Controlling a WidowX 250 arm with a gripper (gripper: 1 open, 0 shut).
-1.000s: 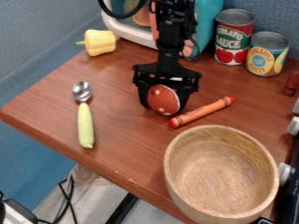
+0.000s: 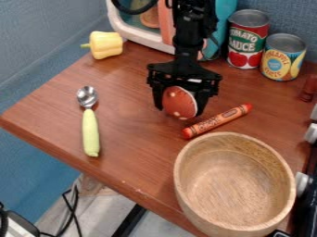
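The black gripper (image 2: 180, 91) hangs from the top of the view, down over a round red-brown object (image 2: 180, 104) near the middle of the wooden table (image 2: 74, 130), its fingers around that object's sides. Whether it grips it firmly is hard to tell. An orange crayon (image 2: 216, 121) lies just to the right, in front of the object. A large wooden bowl (image 2: 235, 204) stands at the front right.
A pale yellow-handled scoop (image 2: 91, 130) lies at the left, a yellow piece (image 2: 104, 43) at the back left. Two cans (image 2: 247, 42) and a toy appliance (image 2: 130, 18) stand at the back. The left middle is clear.
The gripper and the round object have shifted slightly right and up over the last second.
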